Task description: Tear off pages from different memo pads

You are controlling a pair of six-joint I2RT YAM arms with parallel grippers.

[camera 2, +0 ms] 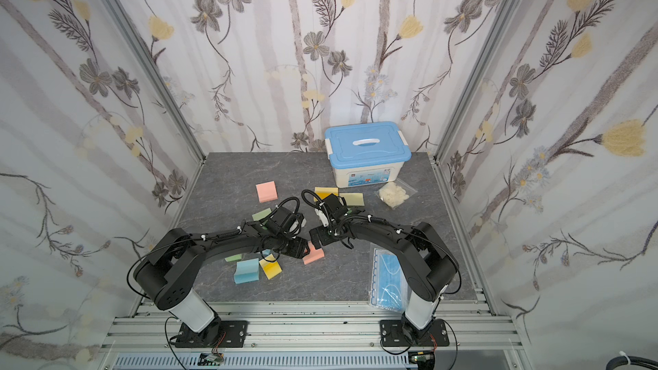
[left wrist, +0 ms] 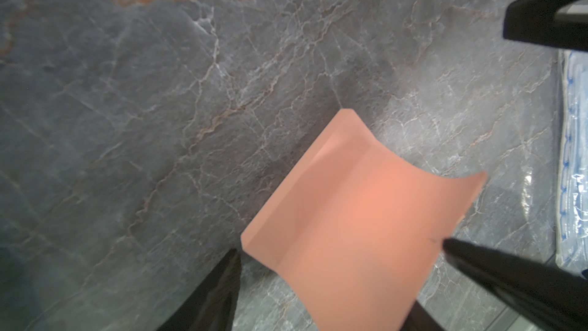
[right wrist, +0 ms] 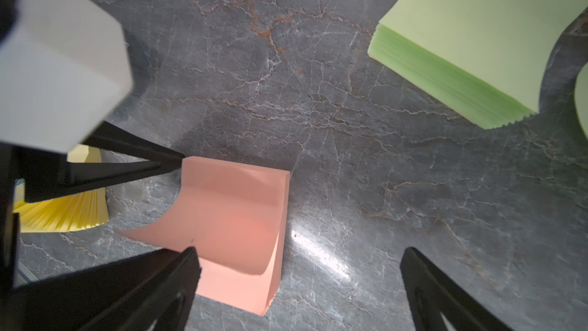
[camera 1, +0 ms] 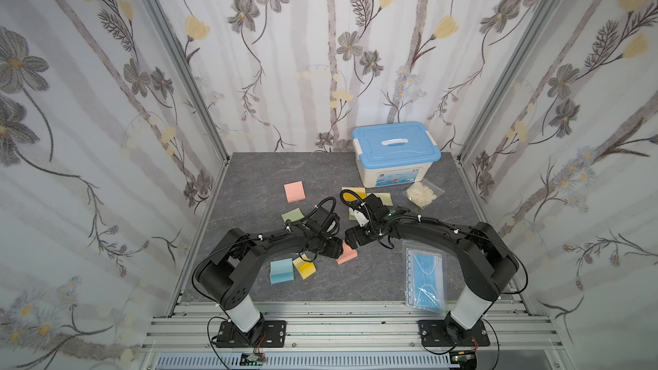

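Observation:
A pink memo pad [camera 1: 347,255] lies on the grey table between the two grippers, its top page curled up at one end in the left wrist view. My left gripper is open, its fingers on either side of the lower part of the pad in that view. My right gripper also stands open; one dark fingertip [right wrist: 186,263] overlaps the raised page edge, and whether it touches cannot be told. Other pads lie around: green [right wrist: 465,36], yellow [camera 1: 305,267], blue [camera 1: 281,271] and a second pink one [camera 1: 294,191].
At the back right is a lidded blue-and-white box [camera 1: 396,154], with a clear bag of pale pieces [camera 1: 422,194] in front. A clear pouch with blue contents [camera 1: 425,279] lies front right. The back left table is mostly clear.

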